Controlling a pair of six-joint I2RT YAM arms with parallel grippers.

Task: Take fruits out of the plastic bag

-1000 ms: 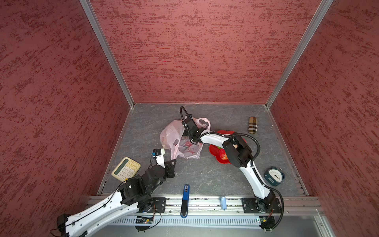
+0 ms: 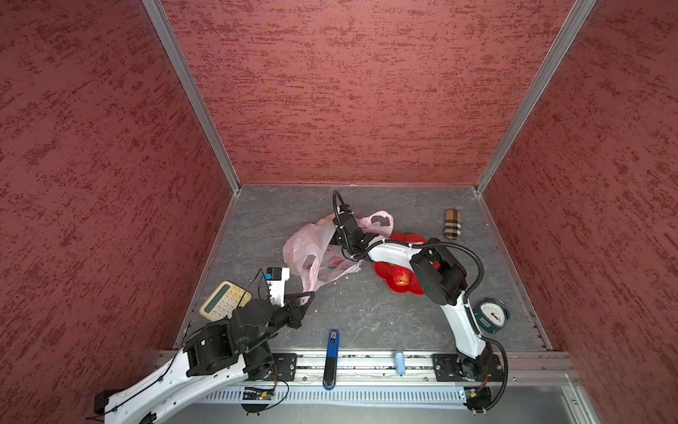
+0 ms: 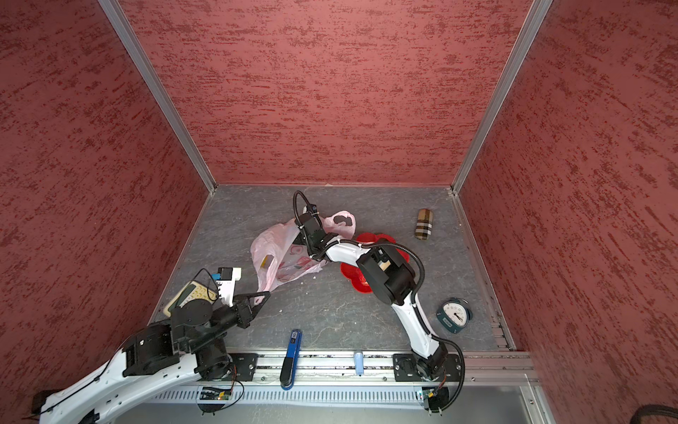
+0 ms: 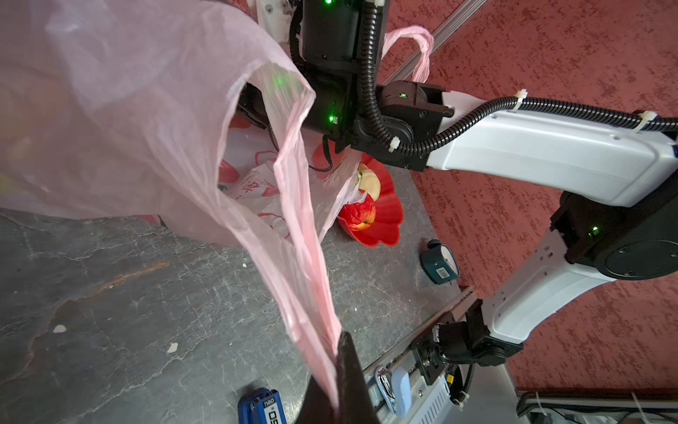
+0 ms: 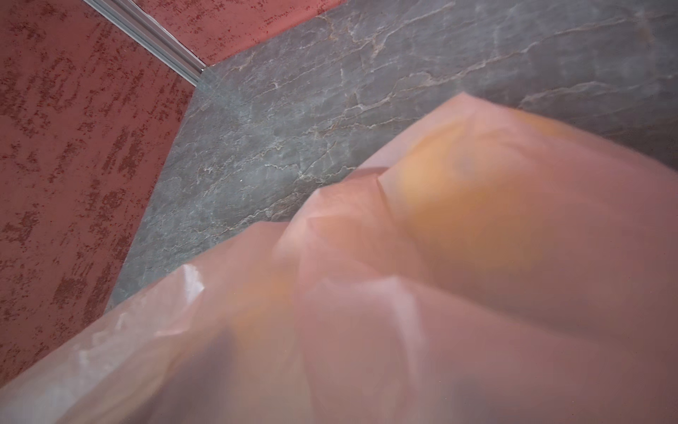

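Observation:
The pink plastic bag (image 2: 303,251) lies open in the middle of the table. My left gripper (image 2: 307,296) is shut on its near edge, pulled into a narrow strip in the left wrist view. My right gripper (image 2: 337,236) reaches inside the bag; its fingers are hidden. In the right wrist view, blurred orange-yellow shapes show through the bag (image 5: 466,205). A red bowl (image 2: 388,272) beside the bag holds fruit: a red apple (image 4: 358,214) and a pale piece (image 4: 370,182).
A calculator (image 2: 224,300) sits at the left, a clock (image 2: 492,315) at the right front, a plaid item (image 2: 452,223) at the back right and a blue tool (image 2: 331,353) at the front edge. The back left is clear.
My left gripper has shifted slightly left, stretching the bag's edge. My right arm has moved right, and the bag's far handle has shifted right with it.

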